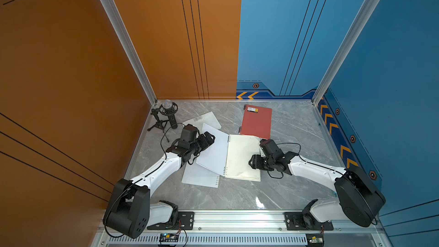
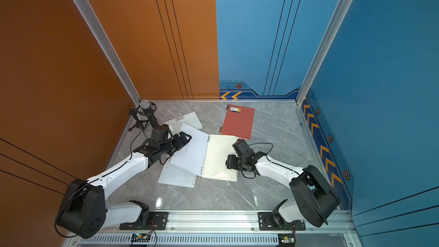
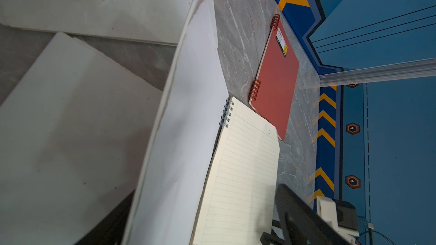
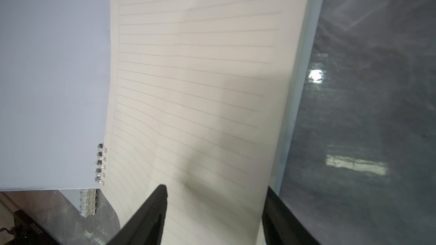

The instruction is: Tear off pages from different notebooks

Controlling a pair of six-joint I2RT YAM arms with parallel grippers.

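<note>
An open spiral notebook lies mid-table, its white cover (image 1: 214, 153) turned left and its cream lined page (image 1: 242, 155) facing up on the right. My left gripper (image 1: 210, 138) is at the cover's upper left, its fingers (image 3: 297, 213) parted with the cover edge between them. Over the page's right side sits my right gripper. It is shut on part of the lined page, its fingers (image 4: 152, 215) well apart and the paper bowing between them. The page's lower part bulges near the rings (image 4: 100, 163). A red notebook (image 1: 257, 121) lies shut behind.
White sheets or notebooks lie under and beside the cover: one at the front left (image 1: 199, 177), one behind (image 1: 203, 119). A black stand (image 1: 167, 114) occupies the back left corner. Bare table (image 1: 301, 132) shows at the right.
</note>
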